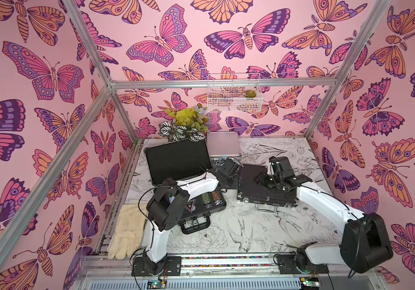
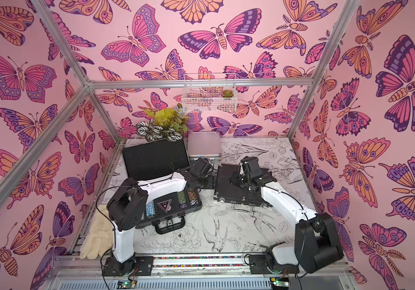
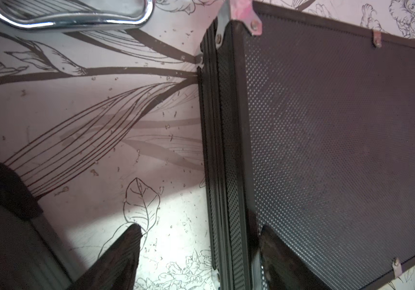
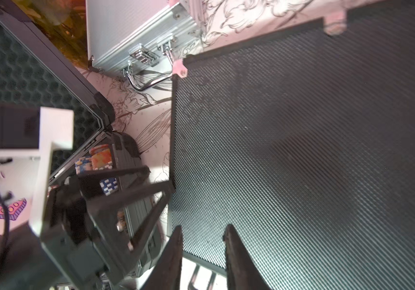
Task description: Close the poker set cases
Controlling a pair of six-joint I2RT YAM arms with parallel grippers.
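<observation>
A black poker case (image 1: 252,176) on the right lies with its lid down. On the left stands a second black case, its lid (image 1: 178,162) raised and chips (image 2: 182,197) showing in its tray. My left gripper is open at the left edge of the right case (image 3: 338,120). One fingertip is above the table and the other above the lid; contact is unclear. Over the lid's left-front part, my right gripper points down, fingers apart with a narrow gap and nothing between them. The left case's front latches are partly hidden by the left arm.
Behind the cases sits a silver case (image 1: 223,143), beside a plant (image 1: 185,120). Pale gloves (image 1: 127,229) lie at the front left. The left arm (image 1: 168,207) reaches across the open case. Table in front of the right case is clear.
</observation>
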